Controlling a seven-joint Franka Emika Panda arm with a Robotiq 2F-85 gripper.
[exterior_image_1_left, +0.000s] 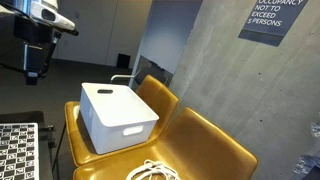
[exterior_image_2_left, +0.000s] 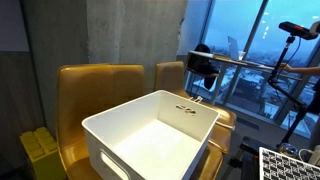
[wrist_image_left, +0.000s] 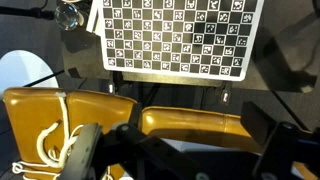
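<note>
My gripper hangs at the upper left of the first exterior view, above the black-and-white checkered board. It is open, with nothing seen between its fingers. A white rectangular box with handle cut-outs sits on a tan chair, right of the gripper and lower. The second exterior view looks into this box, and its visible inside appears empty. A loose white rope lies on the seat to the right of the box. From the wrist, the rope shows at left, while the gripper covers most of the box.
Tan chairs stand along a grey concrete wall. The second exterior view shows yellow blocks at far left and a camera on a stand at right, near the windows. Open space surrounds the gripper above the board.
</note>
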